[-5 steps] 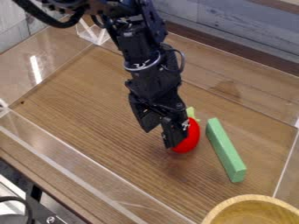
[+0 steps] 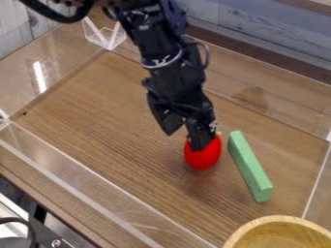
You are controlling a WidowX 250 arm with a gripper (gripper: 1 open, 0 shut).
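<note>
The black robot arm comes down from the top centre, and its gripper hangs open just above a red round object, overlapping its upper part in the view. Whether the fingers touch it I cannot tell. A long green block lies to the right of the red object on the wooden table.
A yellow bowl is at the bottom right edge. A small clear container stands at the back left. The left and middle of the table are clear, and a dark cable lies at the lower left.
My gripper has moved up and a little back, uncovering more of the red object. The red object and green block look unmoved.
</note>
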